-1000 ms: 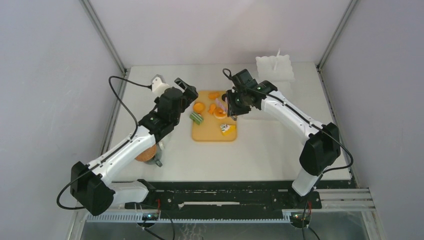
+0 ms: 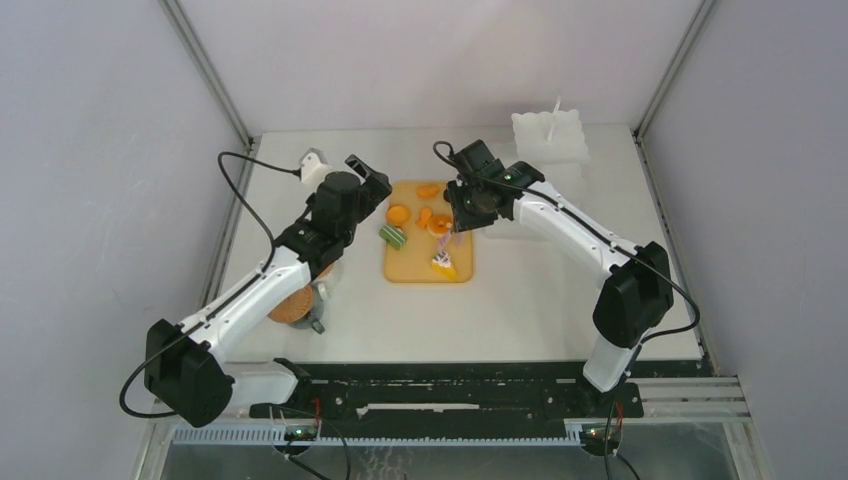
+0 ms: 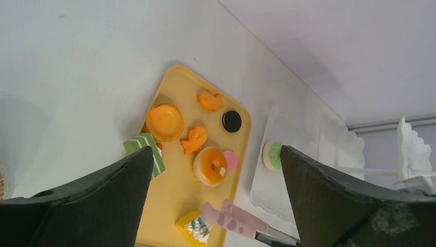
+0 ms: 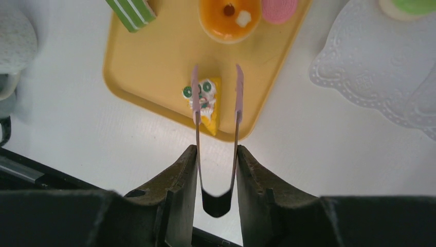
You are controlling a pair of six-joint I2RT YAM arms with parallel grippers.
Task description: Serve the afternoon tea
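A yellow tray (image 2: 405, 265) in the middle holds a glazed donut (image 3: 210, 166), a yellow cake wedge with decorated top (image 4: 212, 112), a green striped piece (image 2: 392, 236), orange fish shapes (image 3: 197, 138), an orange round piece (image 3: 164, 122), a dark disc (image 3: 231, 121) and a pink disc (image 3: 229, 160). My right gripper is over the cake wedge, holding pink-tipped tongs, their tips apart. My left gripper (image 2: 366, 175) hangs open above the tray's left, nothing between its fingers.
A white tiered stand (image 2: 548, 132) at the back right carries a green-topped round piece (image 3: 273, 155). At the left front are cups with tan lids (image 2: 291, 304), partly under the left arm. The front-centre table is clear.
My right gripper has moved toward the tray's front, onto the cake wedge, from over the donut area. The left arm has shifted only slightly.
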